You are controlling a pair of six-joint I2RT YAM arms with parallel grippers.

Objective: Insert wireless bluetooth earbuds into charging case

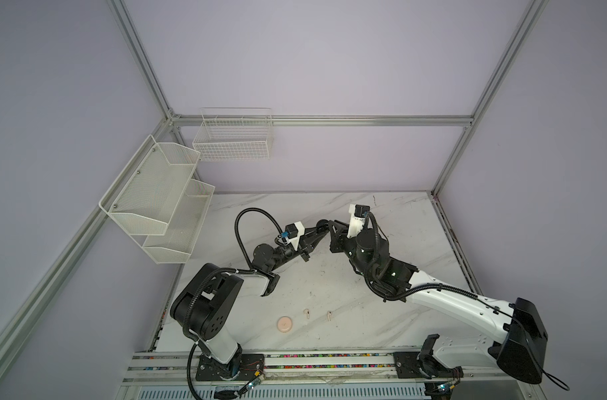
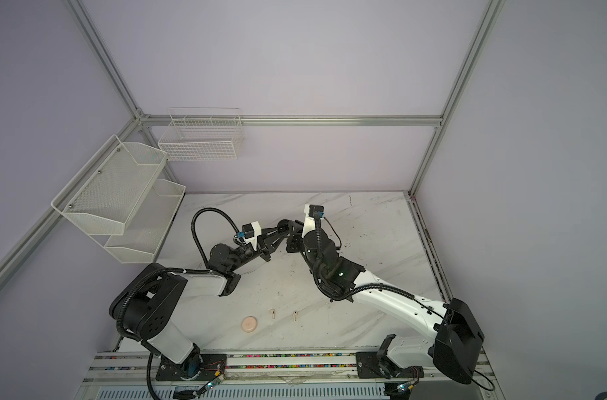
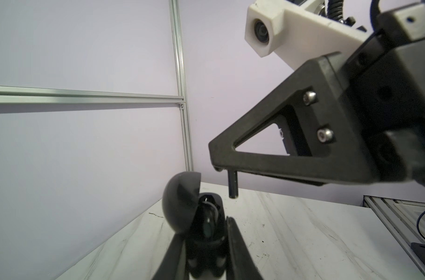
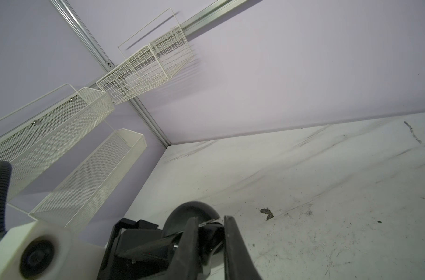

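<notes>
The black charging case [image 3: 182, 200], its rounded lid raised, is between the fingers of my left gripper, which is shut on it. Its dark inside [image 3: 207, 221] shows glossy parts, but I cannot tell whether an earbud sits there. My right gripper is shut with its tips right by the case. In the left wrist view, a short black stem [image 3: 233, 184], seemingly of a black earbud, sticks down from the right fingertips, above and beside the case opening. The rest of that earbud is hidden by the fingers [image 3: 268, 161].
A peach round case [image 1: 285, 324] and two small peach pieces, one left [image 1: 306, 312] and one right [image 1: 329, 316], lie near the table's front. White mesh baskets [image 1: 160, 190] hang at the left and back. Much of the marble table [image 1: 277, 333] is bare.
</notes>
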